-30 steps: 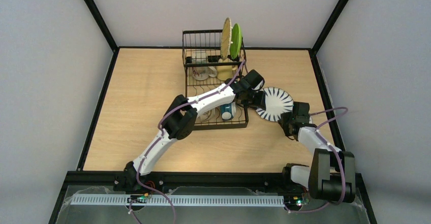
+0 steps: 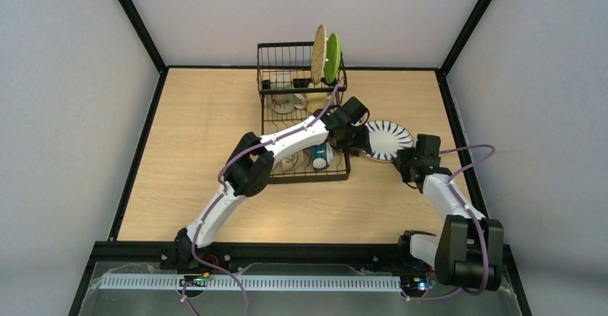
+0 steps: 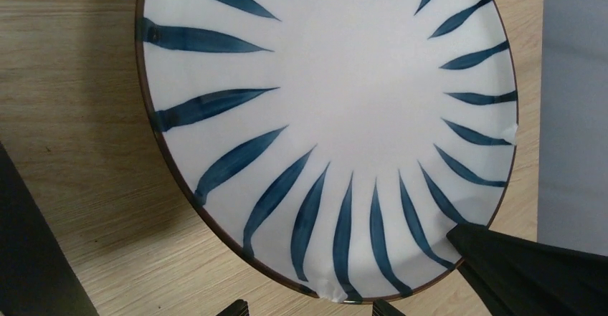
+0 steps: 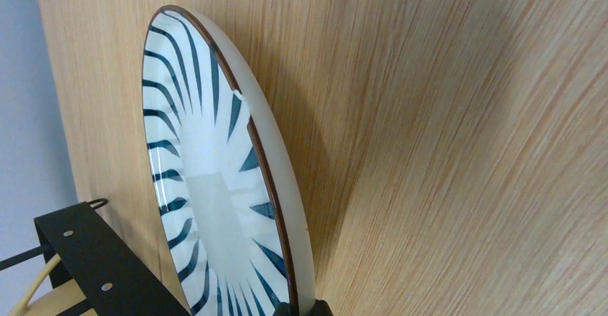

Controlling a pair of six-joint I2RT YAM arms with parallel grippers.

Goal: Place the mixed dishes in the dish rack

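Observation:
A white plate with blue radiating strokes (image 2: 388, 141) is right of the dish rack (image 2: 308, 178), between my two grippers. My right gripper (image 2: 399, 161) is shut on its near right rim; in the right wrist view the rim passes between the dark fingertips. Under the plate (image 4: 215, 173) a shadow falls on the table, and it looks raised there. My left gripper stands open at the plate's left side, with fingertips (image 3: 234, 309) spread wide apart near the brown rim. Whether it touches the plate I cannot tell.
On the rack's upper tier stand a tan plate (image 2: 319, 54) and a green plate (image 2: 333, 58). Below are a white mug (image 2: 282, 103), a yellow cup (image 2: 315, 102) and a blue cup (image 2: 320, 157). The table's left side is clear.
The plate and my right gripper have shifted slightly toward the back and up. My left gripper has moved a little to the left.

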